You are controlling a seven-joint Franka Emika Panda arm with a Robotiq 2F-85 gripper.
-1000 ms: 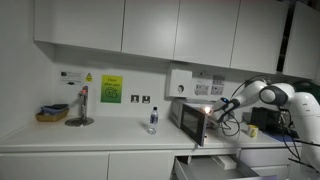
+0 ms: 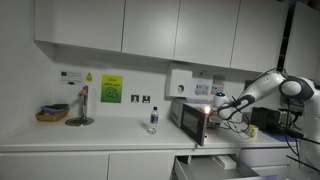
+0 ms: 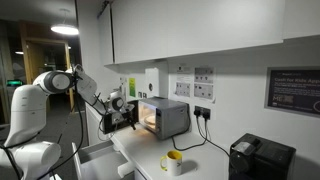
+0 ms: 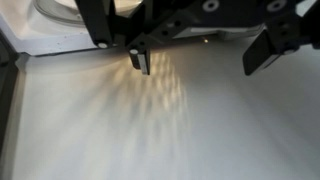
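In the wrist view my gripper stands open, its dark fingers wide apart with nothing between them. Below them spreads a pale, flat surface dappled with warm light. A round glass-like rim shows at the top left. The microwave sits on the counter with light coming from its front, and its door stands open in exterior view 1. My arm reaches to the area in front of it; at this size, whether the gripper touches anything there cannot be told.
A yellow-and-white mug and a black appliance share the counter. An open drawer juts out below the microwave. To the left stand a bottle, a tap and a basket, with clear counter between.
The arm has shifted slightly near the microwave, its forearm now a little farther right. The bright spot beside the microwave shows less. Door, drawer and bottle look unmoved.
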